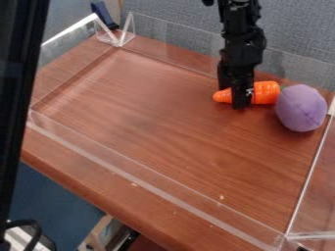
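Note:
An orange carrot-like object [265, 93] lies along the back right of the wooden surface. My black gripper [241, 96] reaches down from the top onto its left part, the fingers overlapping it; whether they are closed on it I cannot tell. A purple round object [300, 110] sits just right of and in front of the orange one.
Low clear walls [157, 190] border the wooden surface [144, 127], with a grey wall [170, 25] behind. The middle and left of the surface are bare. A dark vertical post stands at the left edge.

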